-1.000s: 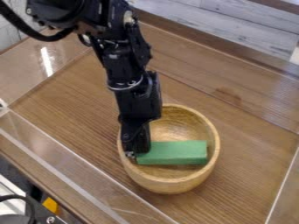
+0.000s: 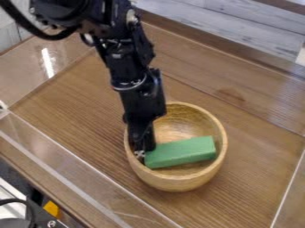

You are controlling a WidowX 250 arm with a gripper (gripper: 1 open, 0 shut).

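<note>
A round wooden bowl (image 2: 191,180) stands on the wooden table, right of centre. In it lies a green rectangular block (image 2: 181,151). The black gripper (image 2: 143,148) reaches down into the left side of the bowl at the block's left end. It looks shut; whether anything is between its fingertips is hidden.
The wooden table (image 2: 238,98) is clear behind and to the right of the bowl. Clear strips run along the left and right edges. A white plank wall stands at the back, and cables and a yellow item lie at the lower left.
The gripper has shifted slightly within the bowl's left side, and the green block's right end sits a little higher in the view.
</note>
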